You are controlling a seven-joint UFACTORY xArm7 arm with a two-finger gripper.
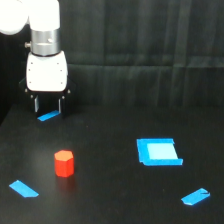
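At the upper left hangs my gripper [49,104], pointing down below its white hand, with its two dark fingers apart. No object shows between them. A red block [64,163] rests on the black table, in front of the gripper and well clear of it. On the right half of the table lies a white square [162,151] edged with blue tape.
Blue tape pieces mark the table: one strip [48,116] just below the gripper, another strip [24,188] at the front left, and one piece [196,197] at the front right. Black curtain [140,50] closes off the back. Bare table [110,180] separates block and square.
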